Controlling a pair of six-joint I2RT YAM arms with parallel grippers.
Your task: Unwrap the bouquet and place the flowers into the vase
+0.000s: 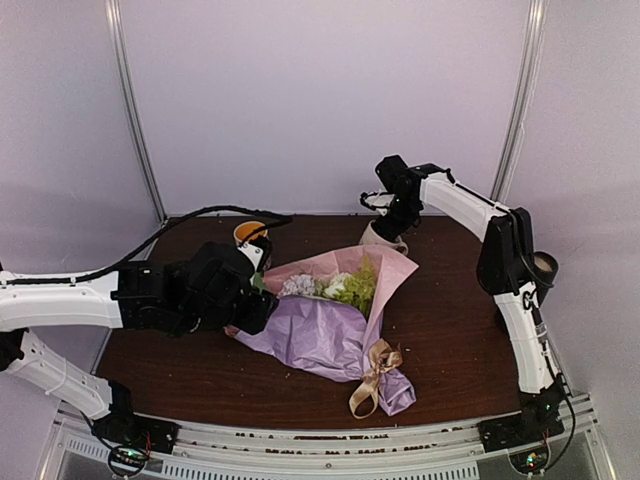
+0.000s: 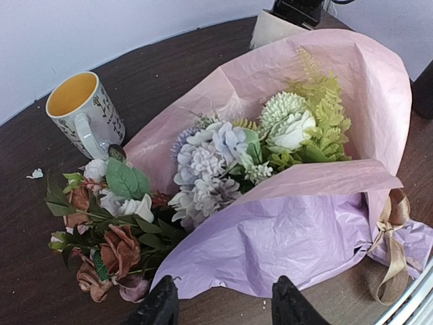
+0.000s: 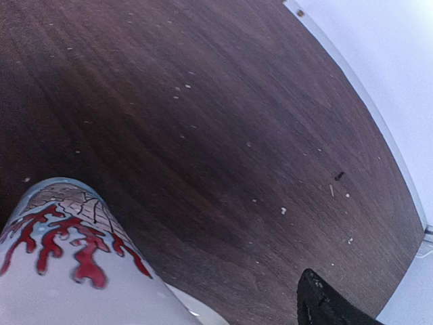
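Note:
Pink and lilac wrapping paper (image 2: 270, 230) lies across the table, tied with a gold ribbon (image 1: 375, 378). Inside it rest lilac flowers (image 2: 206, 162), a white flower (image 2: 292, 130) and green foliage. Rust-brown flowers (image 2: 120, 250) spill from its left end. My left gripper is open beside the paper's near edge, nothing between its fingers. At the back, my right gripper (image 1: 386, 228) is open at a white mug (image 1: 374, 236), which looks tilted. Red drips mark this mug (image 3: 74, 271) in the right wrist view; it hides one finger. A dark pot (image 1: 545, 266), possibly the vase, is partly hidden by the right arm.
A white mug with an orange inside (image 2: 86, 112) stands at the back left, close to the brown flowers. Bare table (image 1: 450, 330) lies right of the wrapping. Walls close off the back and both sides.

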